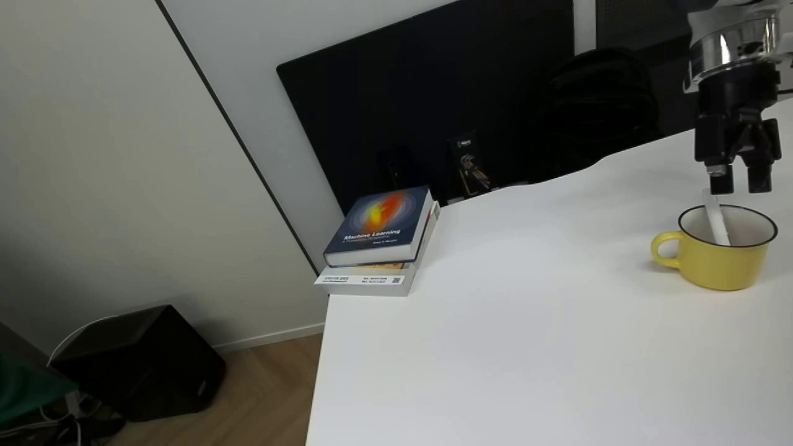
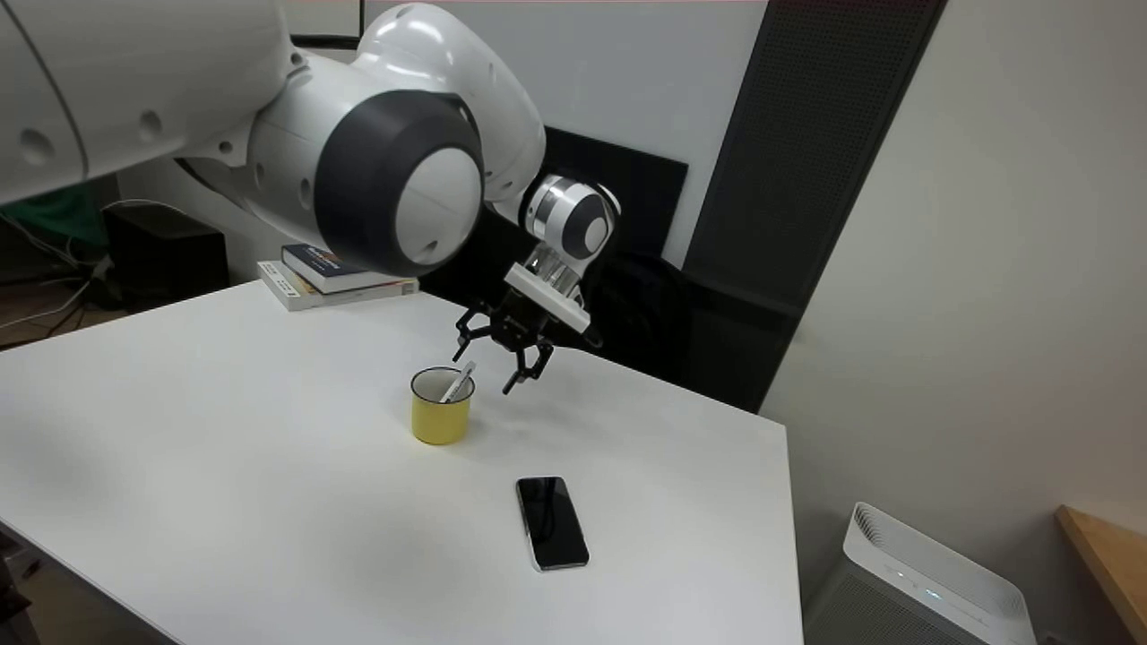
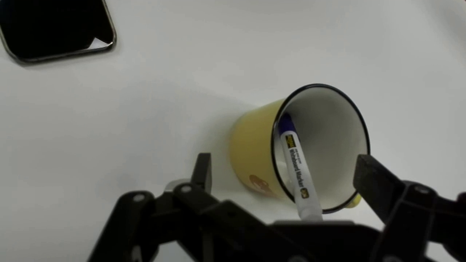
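A yellow mug (image 1: 719, 264) with a dark rim stands upright on the white table. Leaning inside it is a whiteboard marker (image 3: 301, 174), white with a purple-blue end down in the mug; its upper end sticks out past the rim. My gripper (image 2: 481, 373) is open above and behind the mug, its fingers wide apart with nothing held between them. From the wrist, the mug (image 3: 255, 148) shows beyond the spread fingers (image 3: 202, 171), and the marker's near end meets the dark gripper body at the bottom of the picture; whether they touch I cannot tell.
A black phone (image 2: 553, 523) lies flat on the table in front of the mug. Two stacked books (image 1: 380, 227) sit at the table's far corner. Much of the white tabletop (image 1: 520, 334) between books and mug is bare.
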